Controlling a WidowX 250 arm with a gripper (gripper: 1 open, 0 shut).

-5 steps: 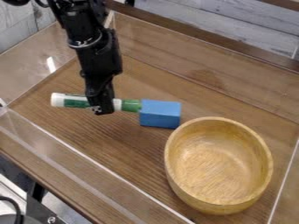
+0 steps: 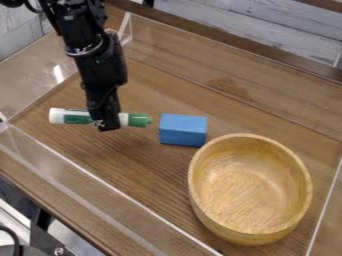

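My black gripper (image 2: 107,119) reaches down on the left of the table, shut on a green-and-white tube (image 2: 72,116) that lies horizontally, its white end to the left and green end to the right. A blue block (image 2: 183,129) lies just right of the tube's green end. The fingertips are dark and partly hard to make out against the tube.
A large yellow bowl (image 2: 250,187) stands at the front right. The wooden table (image 2: 214,80) is clear at the back. A raised edge runs along the left and front left, with cables beyond it.
My gripper and the tube have shifted slightly left, opening a little more space beside the blue block. The block and bowl have not visibly moved.
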